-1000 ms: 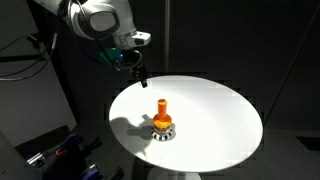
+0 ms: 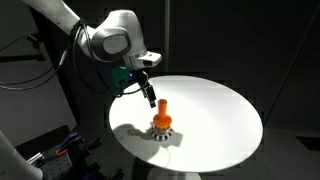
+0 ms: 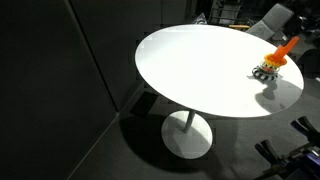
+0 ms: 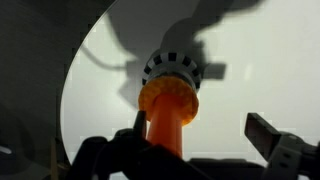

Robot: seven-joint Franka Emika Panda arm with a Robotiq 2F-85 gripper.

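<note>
On the white round table stands an orange object (image 2: 162, 119), with an upright cylinder-like part over a wider rounded part. It sits in or on a black-and-white patterned base (image 3: 266, 73); how the two join cannot be told. My gripper (image 2: 138, 97) is open above the table, just left of and higher than the orange top in exterior view 1. The wrist view has the orange upright part (image 4: 170, 124) close to the left finger (image 4: 137, 128), apparently below it, while the right finger (image 4: 262, 136) is over bare table. Nothing is held.
The white tabletop (image 2: 220, 115) is otherwise bare, with wide free room to the right in exterior view 1. Its round edge drops to a dark floor. A grey chair-like thing (image 3: 272, 22) stands behind the table in exterior view 2.
Over the last second my gripper has come lower and moved right, nearer to the orange object. The object and its base have stayed in place.
</note>
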